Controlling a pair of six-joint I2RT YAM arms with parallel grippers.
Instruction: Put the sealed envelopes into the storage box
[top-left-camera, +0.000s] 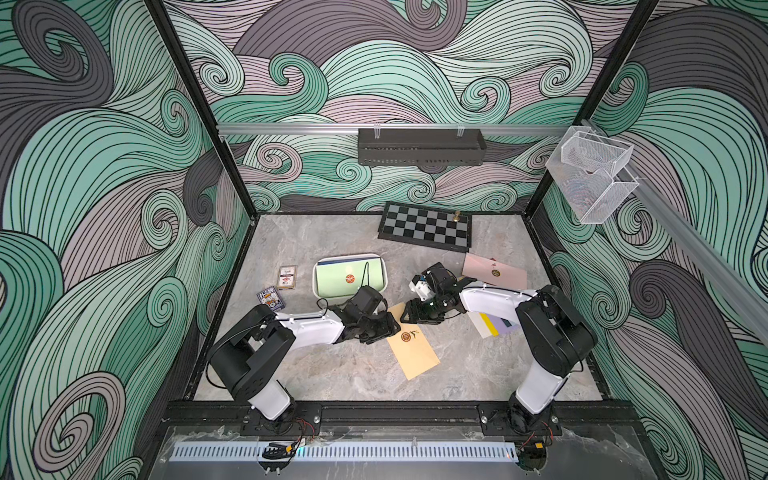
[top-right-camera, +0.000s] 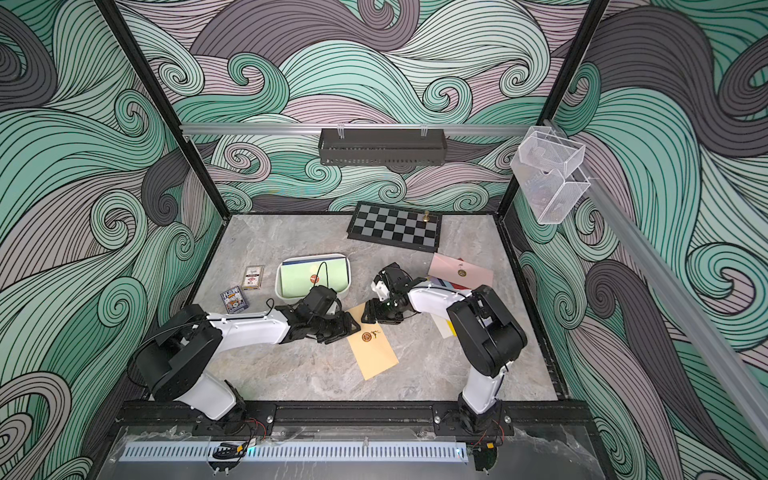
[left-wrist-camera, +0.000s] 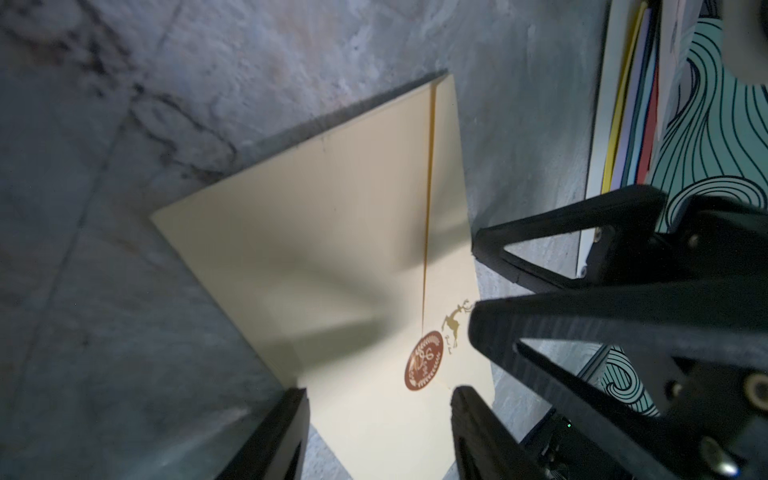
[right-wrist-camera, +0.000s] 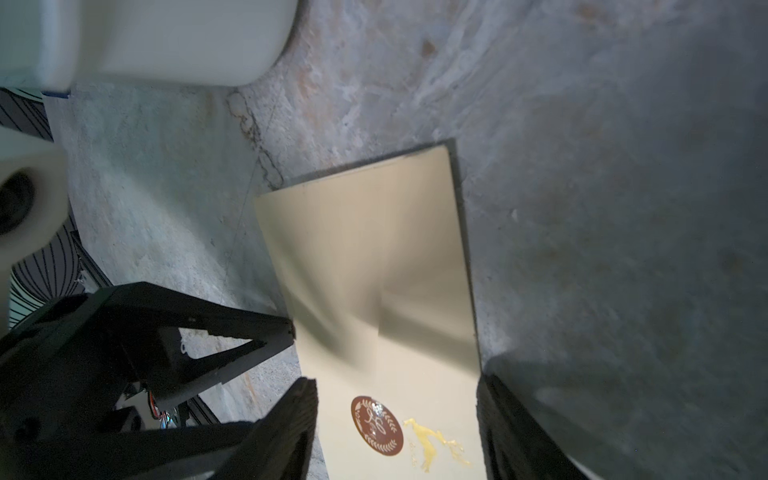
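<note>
A cream envelope (top-left-camera: 414, 356) lies flat on the table between the two arms, its flap down under a dark red seal (left-wrist-camera: 424, 360) and a gold deer mark. My left gripper is open low over its left side. Opposite it, my right gripper stands open at its right side. Neither visibly grips the envelope, though their fingers are close to its edges. Behind the left gripper is the white storage box (top-left-camera: 385, 276), with a light green sealed envelope (top-left-camera: 332, 280) on top and a dark blue edge showing behind it.
To the right, a pink envelope (top-left-camera: 505, 269) and several other colours of envelope lie partly under the right arm. A chessboard (top-left-camera: 424, 227) is at the back. Two card packs (top-left-camera: 286, 277) sit at the left. Bare table lies in front of the box.
</note>
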